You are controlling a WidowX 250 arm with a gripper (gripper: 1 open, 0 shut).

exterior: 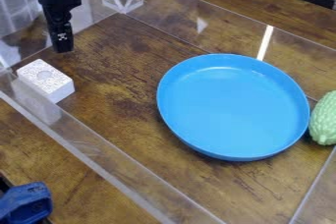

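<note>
My black gripper (pixel 59 31) hangs at the upper left by the back wall of the clear-walled tray, above the wooden floor and behind a white speckled block (pixel 45 81). I see nothing held in it; its fingers are small and dark. A large blue plate (pixel 233 105) lies at centre right, and a pale green corn-like object (pixel 324 120) sits at the right edge, partly out of frame.
A blue object (pixel 22 204) lies at the lower left corner, outside the clear wall. The wooden floor (pixel 132 56) between gripper, block and plate is bare.
</note>
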